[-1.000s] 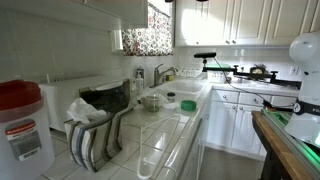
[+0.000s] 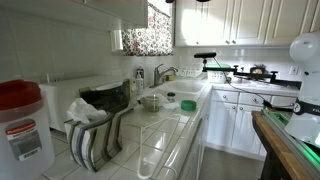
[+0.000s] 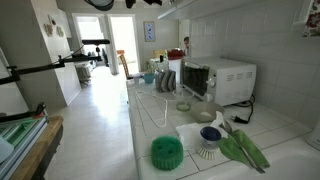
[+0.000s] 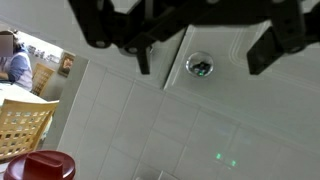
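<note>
My gripper stands open in the wrist view, its dark fingers wide apart with nothing held between them. Behind that gap shows a round metal knob (image 4: 199,64) on a white cabinet door (image 4: 225,95). Whether the fingers reach as far as the knob cannot be told. In exterior view 2 part of the dark arm (image 3: 100,4) shows at the top edge, high above the counter.
Below the cabinets, the counter (image 3: 105,150) carries a round green sponge (image 3: 167,152), a scrub brush (image 3: 209,142), a green cloth (image 3: 243,150) and a white toaster oven (image 3: 228,80). A red-lidded container (image 2: 24,125) stands at the near left.
</note>
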